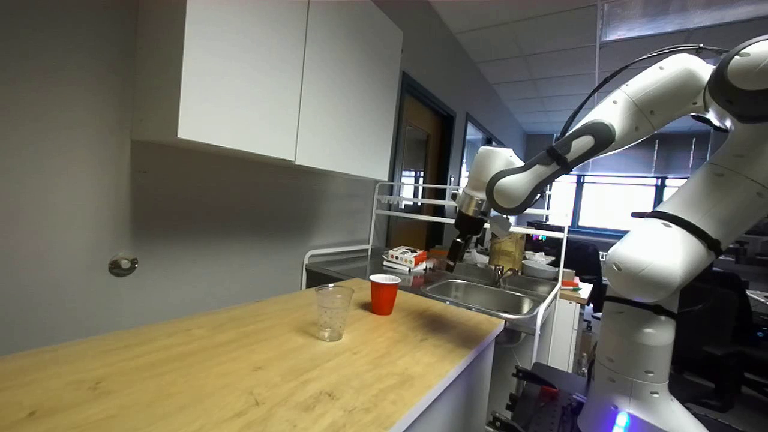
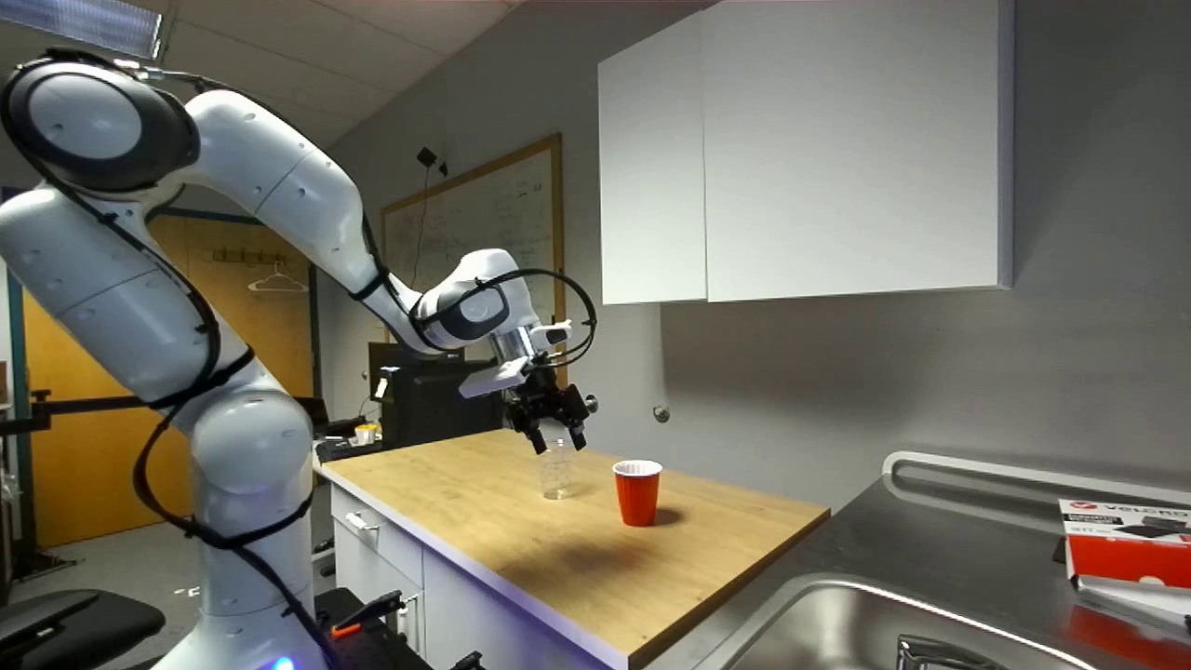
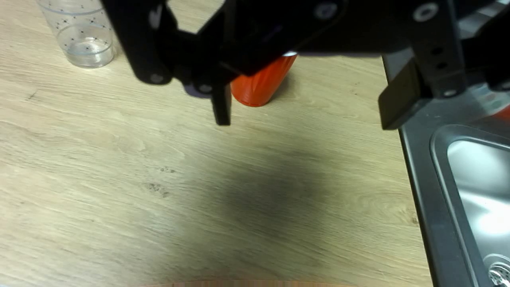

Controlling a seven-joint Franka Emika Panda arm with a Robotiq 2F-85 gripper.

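Note:
On the wooden counter stands a red cup (image 1: 383,295) with a white rim, upright. A clear plastic cup (image 1: 332,314) is beside it, a short gap between the two. Above the counter hangs my gripper (image 2: 564,445), apart from both cups. Its fingers are spread wide in the wrist view, where the gripper is open with bare counter and the red cup's lower part visible between the tips. There the red cup (image 3: 258,86) is partly hidden behind the gripper's body, and the clear cup (image 3: 86,40) shows at the upper left.
A metal sink (image 1: 475,291) adjoins the counter's edge, with a box (image 1: 405,255) behind it. White cabinets (image 1: 288,79) overhang the counter (image 1: 216,360) at the back wall. Much of the counter's surface is clear.

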